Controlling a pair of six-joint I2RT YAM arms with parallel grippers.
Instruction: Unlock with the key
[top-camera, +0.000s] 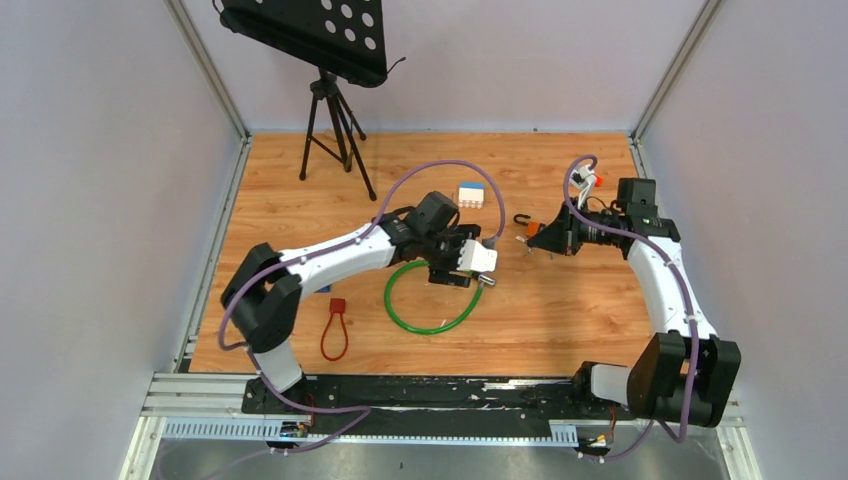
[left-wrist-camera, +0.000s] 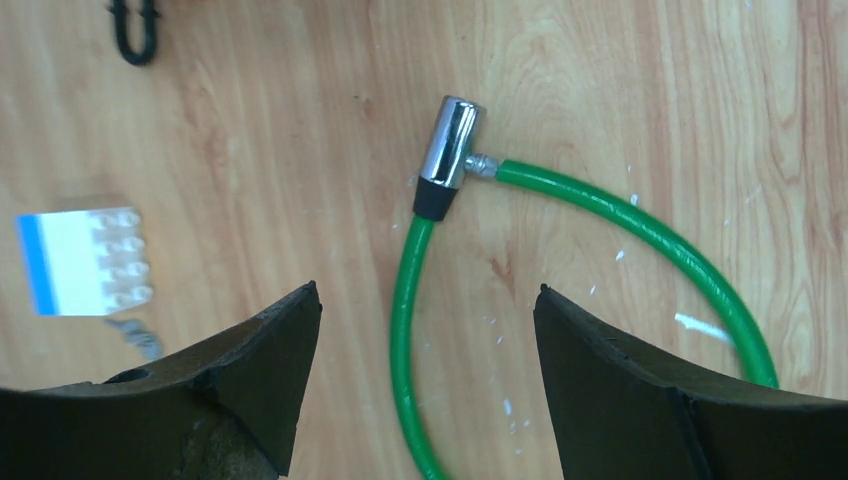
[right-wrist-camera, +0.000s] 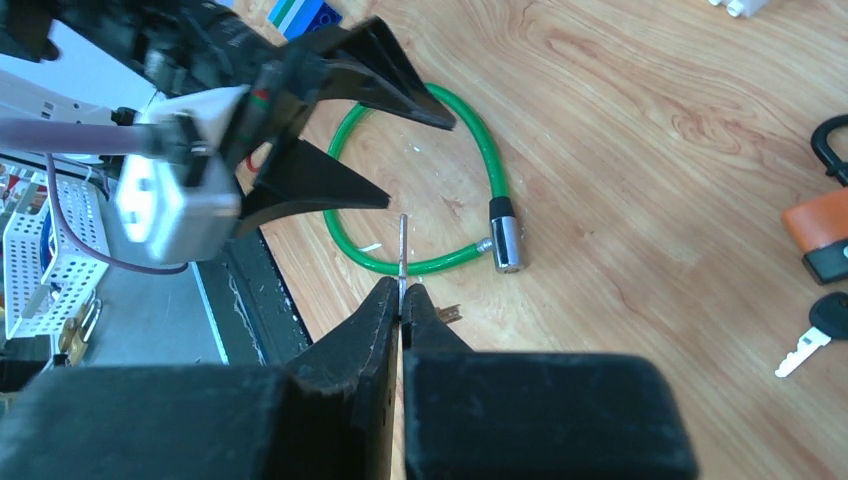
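A green cable lock lies on the table as a loop (top-camera: 432, 332). Its chrome barrel (left-wrist-camera: 452, 138) has a black collar, and the cable's metal fitting (left-wrist-camera: 482, 165) meets the barrel's side. Above the loop, my left gripper is open with nothing between its fingers; the lock lies below it. My right gripper is shut to the right of the lock, apart from it. A thin silver key (right-wrist-camera: 403, 240), seen nearly edge-on, sticks out from between its fingertips. Beside them shows a small brownish piece (right-wrist-camera: 448, 314), too unclear to name.
An orange padlock (right-wrist-camera: 818, 232) and a loose black-headed key (right-wrist-camera: 803, 350) lie near the right arm. A white-and-blue block (top-camera: 471, 195) stands farther back. A red loop (top-camera: 335, 330) lies front left; a black stand (top-camera: 338, 120) rises behind. The front right table is clear.
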